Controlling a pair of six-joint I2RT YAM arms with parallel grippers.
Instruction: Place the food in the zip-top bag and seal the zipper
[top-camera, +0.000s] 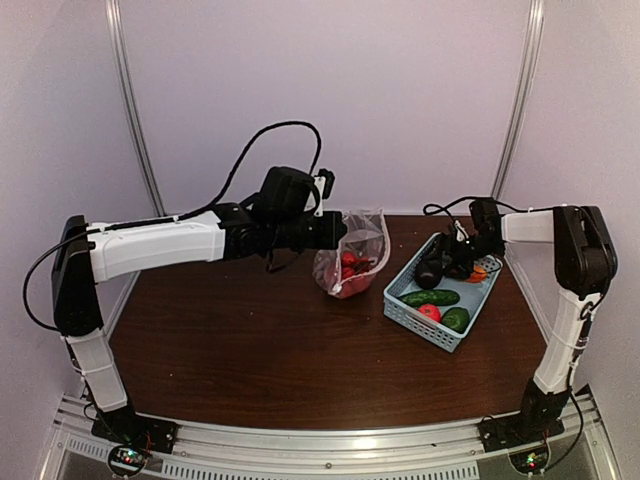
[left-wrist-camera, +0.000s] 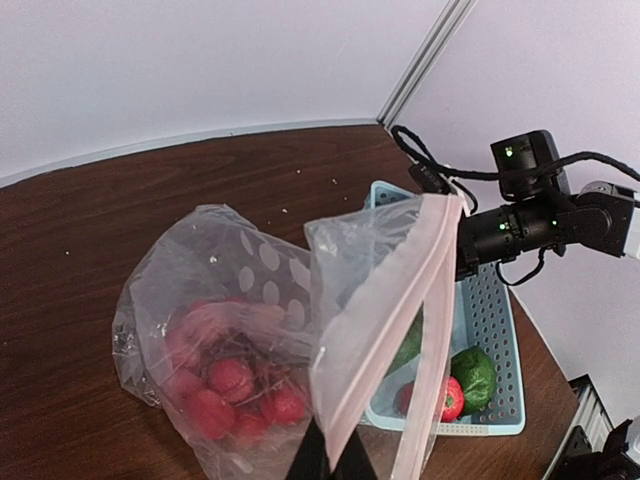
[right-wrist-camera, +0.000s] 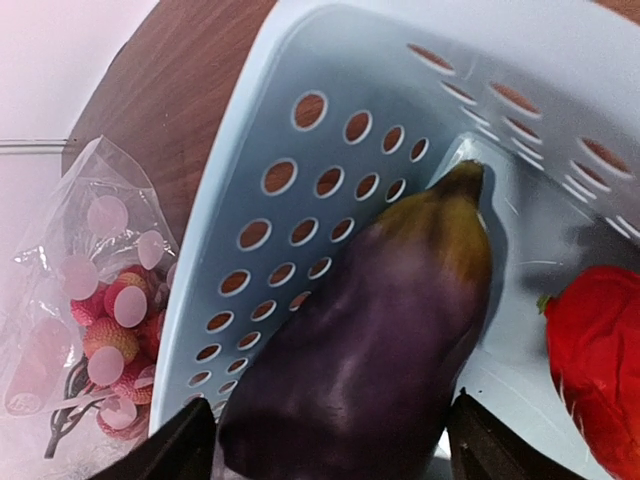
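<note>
A clear zip top bag (top-camera: 372, 250) with red lychee-like fruit (left-wrist-camera: 232, 380) inside hangs by its rim from my left gripper. That gripper is shut on the pinkish zipper edge (left-wrist-camera: 385, 310), and the bag's mouth gapes toward the right. In the blue basket, a dark purple eggplant (right-wrist-camera: 370, 340) lies along the perforated wall. My right gripper straddles it, fingers (right-wrist-camera: 485, 440) parted on both sides of its thick end; whether they touch it cannot be told. A red pepper (right-wrist-camera: 600, 360) lies beside the eggplant.
The blue basket (top-camera: 418, 327) also holds a cucumber (top-camera: 430, 297), a red tomato (top-camera: 430, 312) and a green pepper (top-camera: 455, 319). Its raised walls surround the right gripper. Bare brown table (top-camera: 260, 350) stretches across the front and left.
</note>
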